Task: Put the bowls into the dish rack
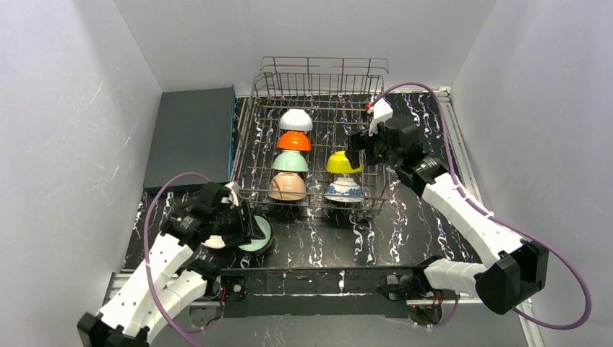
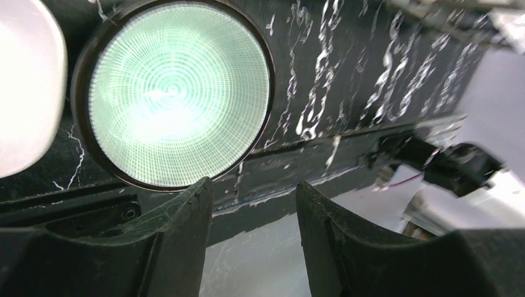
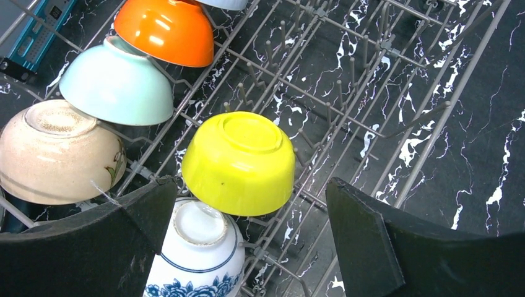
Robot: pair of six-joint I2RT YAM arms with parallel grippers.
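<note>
Upturned bowls sit in the dish rack: white (image 1: 296, 118), orange (image 3: 163, 31), mint (image 3: 116, 88), peach (image 3: 60, 159), yellow (image 3: 238, 173), blue-patterned (image 3: 195, 263). On the counter in front lie a mint bowl with dark rim (image 2: 179, 99) and a white bowl (image 2: 25, 86), partly hidden in the top view. My left gripper is over the mint bowl, fingers apart, nothing between them. My right gripper hangs open above the yellow bowl, holding nothing.
The wire dish rack (image 1: 318, 101) has free tines at the back and right. A dark box (image 1: 189, 134) stands left of it. Bare counter (image 1: 394, 231) lies at front right; grey walls surround the area.
</note>
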